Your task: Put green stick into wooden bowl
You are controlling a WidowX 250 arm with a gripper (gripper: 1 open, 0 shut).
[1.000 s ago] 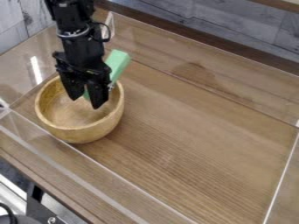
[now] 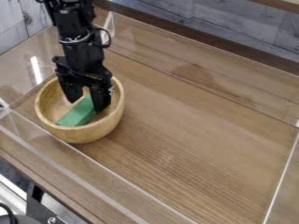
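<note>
The green stick [image 2: 79,114] lies slanted inside the round wooden bowl [image 2: 84,135], its lower end near the front wall. My black gripper [image 2: 87,97] reaches down over the back of the bowl, fingers apart, one on each side of the stick's upper end. The gripper partly hides that end, so I cannot tell whether a finger touches it.
The wooden table [image 2: 193,114] is bare to the right of the bowl. A raised ledge [image 2: 216,35] runs along the back. The table's left edge passes close beside the bowl.
The green stick stood up at the gripper above the bowl's back rim a second ago. It has since come down into the bowl, where it lies slanted.
</note>
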